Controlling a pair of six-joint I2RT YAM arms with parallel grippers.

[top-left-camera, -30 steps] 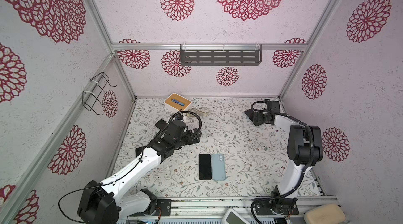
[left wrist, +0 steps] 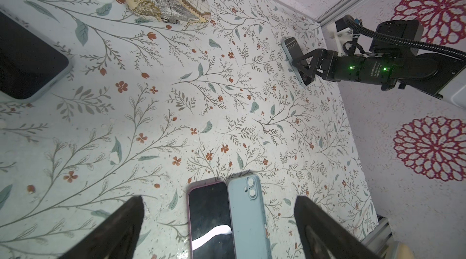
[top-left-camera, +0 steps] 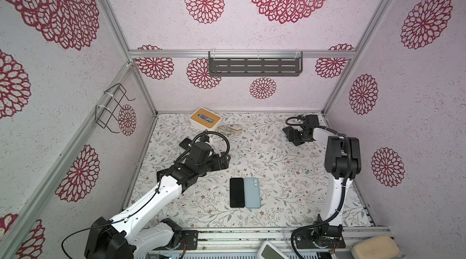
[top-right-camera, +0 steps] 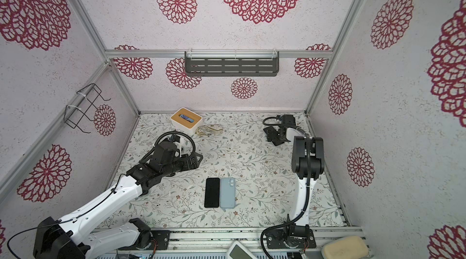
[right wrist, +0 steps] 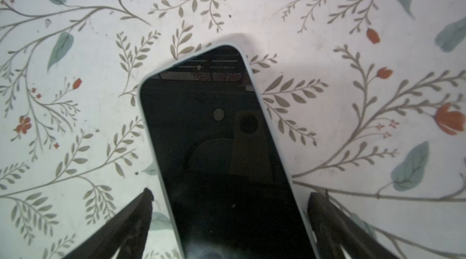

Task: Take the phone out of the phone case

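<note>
A black-screened phone in a pale case [right wrist: 218, 152] lies face up at the back right of the table [top-left-camera: 291, 176], with my open right gripper low over it, fingers either side of its long edges. My open left gripper [top-left-camera: 220, 162] hangs empty over the left middle. Near the front centre lie a black phone [left wrist: 211, 215] and, touching it, a light-blue phone or case [left wrist: 247, 215]. Another black phone [left wrist: 26, 57] lies at the left.
A white box with an orange top, blue at its middle, and a crumpled clear pouch [left wrist: 165, 2] stand at the back left. The right front of the table is clear.
My right gripper and arm have shifted slightly leftward over the phone at the back right. The left arm has moved slightly left.
</note>
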